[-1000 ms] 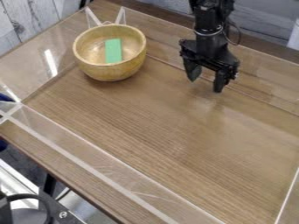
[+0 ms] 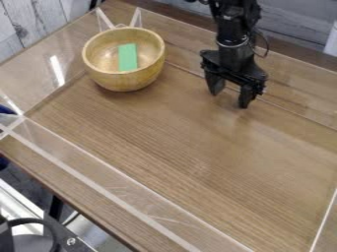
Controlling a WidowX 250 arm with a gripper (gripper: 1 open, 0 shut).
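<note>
The black robot arm reaches down from the top of the view, and its gripper (image 2: 234, 87) is low over the wooden table at the upper right of centre, with its fingers apart. I see nothing clearly held between them, though the dark fingers and their shadows are small. A wooden bowl (image 2: 99, 61) at the upper left holds a green block (image 2: 128, 57).
The middle and front of the table (image 2: 184, 177) are bare. A dark cable or object (image 2: 27, 236) lies at the lower left corner.
The gripper has moved slightly downward in the view. The bowl and green block are unchanged.
</note>
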